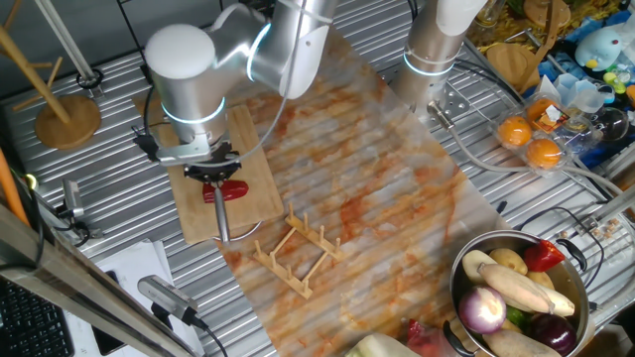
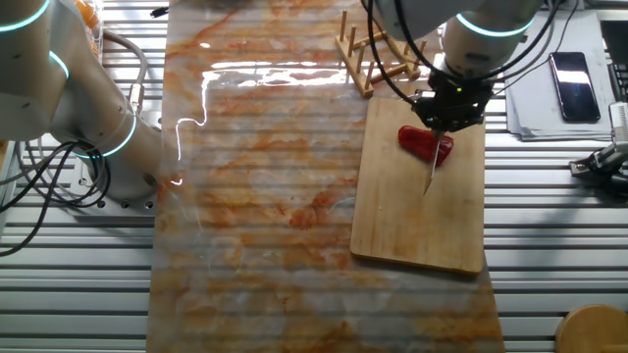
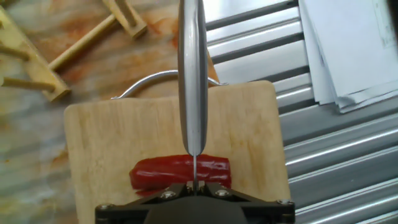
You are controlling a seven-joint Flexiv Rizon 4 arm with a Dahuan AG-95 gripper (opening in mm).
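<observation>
A red pepper (image 3: 163, 172) lies on the wooden cutting board (image 3: 93, 134). My gripper is shut on a knife, gripping it near where the thin blade meets the metal handle (image 3: 194, 81). Seen edge-on in the wrist view, the blade crosses in front of the pepper. From exterior view 2, the knife (image 2: 433, 169) passes over the right part of the pepper (image 2: 417, 140), its tip pointing down the board. Whether the blade touches the pepper I cannot tell. Part of the pepper is hidden behind the gripper in the wrist view.
A wooden peg rack (image 1: 298, 260) stands close to the board's handle end. At the lower right is a metal pot (image 1: 463, 297) full of vegetables. Papers with a phone (image 2: 574, 86) lie beside the board. The marbled sheet (image 1: 397, 188) has wide bare space.
</observation>
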